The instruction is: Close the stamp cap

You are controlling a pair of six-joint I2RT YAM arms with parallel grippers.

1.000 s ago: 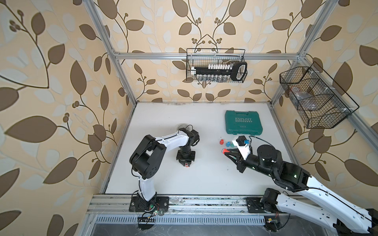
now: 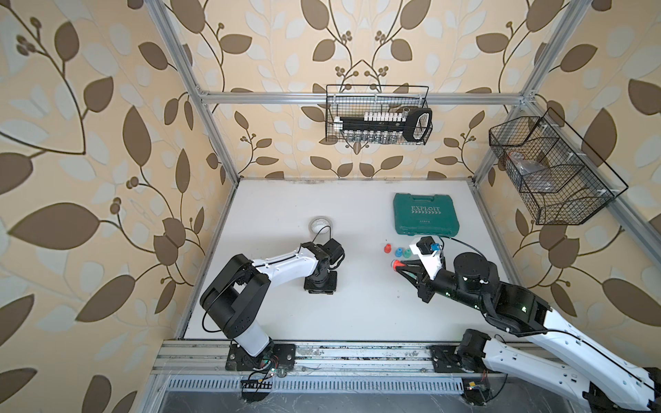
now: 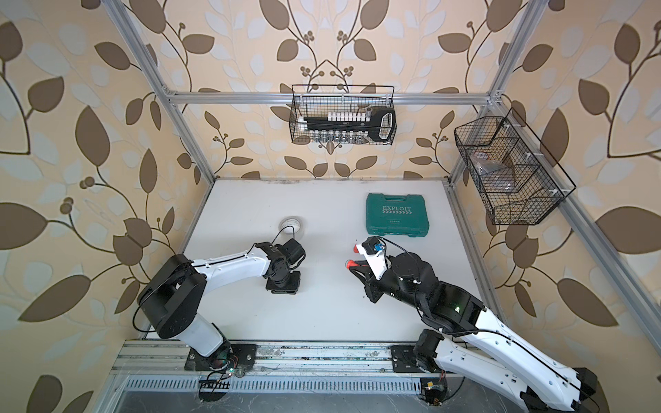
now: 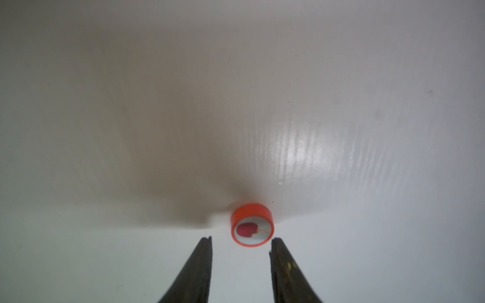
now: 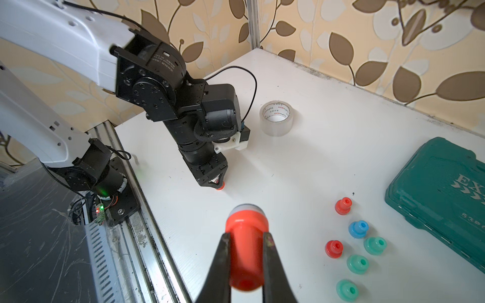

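A small red-orange cap with a pale face and red mark lies on the white table just beyond the fingertips of my left gripper. Those two fingers stand apart with nothing between them, pointing down at the table. In the top left view my left gripper is low at the table's left-middle. My right gripper is shut on a red stamp, held up over the right part of the table, its pale end facing away from the wrist.
Several small red, blue and green pieces stand right of centre. A green case lies at the back right. A tape roll lies behind my left arm. The front middle of the table is clear.
My left arm has moved leftwards in the top left view over the last second. The right arm has shifted slightly rightwards, still with the red stamp.
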